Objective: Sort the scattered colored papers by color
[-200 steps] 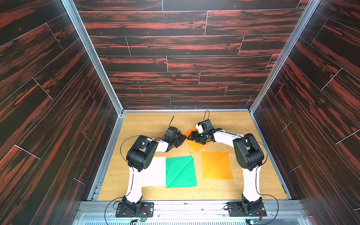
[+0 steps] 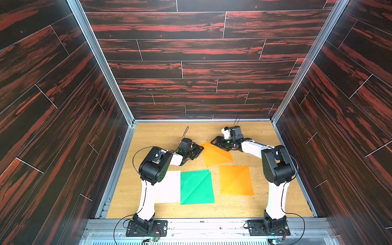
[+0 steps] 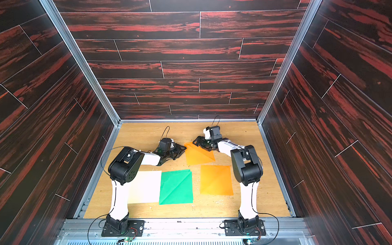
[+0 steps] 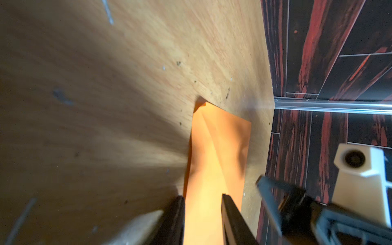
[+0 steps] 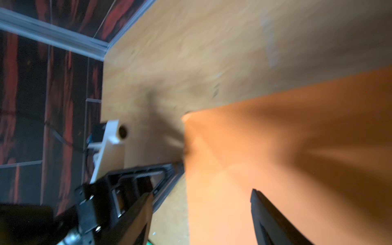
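Note:
An orange paper (image 2: 216, 157) lies at the back middle of the table, between my two grippers. My left gripper is part open beside the paper's left corner, its fingers over the paper's edge in the left wrist view. My right gripper hovers above the paper's back right part, fingers apart with orange paper and table seen between them. Nearer the front lie a second orange paper (image 2: 236, 179), a green stack (image 2: 197, 187) and a white paper (image 2: 167, 189), which is partly hidden by the left arm.
The table (image 2: 277, 200) is otherwise bare at the right side and along the back. Dark patterned walls and metal rails border it. Both arms reach in toward the middle, their grippers close together.
My right gripper has moved up and to the right, away from my left one. The back orange paper appears slightly turned and more of it shows. The left gripper is nearly still.

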